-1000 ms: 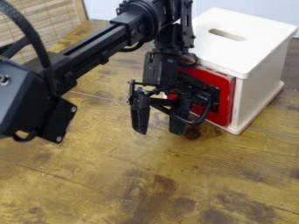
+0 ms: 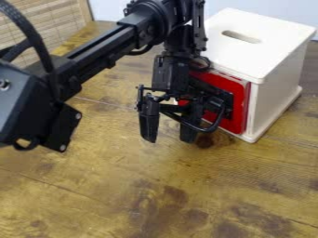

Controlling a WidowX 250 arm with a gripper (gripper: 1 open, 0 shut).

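Observation:
My black gripper (image 2: 169, 128) hangs low over the wooden floor, just in front of a white box (image 2: 274, 65) with a red front panel (image 2: 240, 98). Its two dark fingers point downward and stand apart, and I see nothing held between them. The arm and gripper hide much of the red front.
The box has an oblong slot in its top and fills the upper right. A light wooden slatted object (image 2: 18, 88) stands at the upper left. The wooden floor (image 2: 137, 195) is clear in the lower part of the view.

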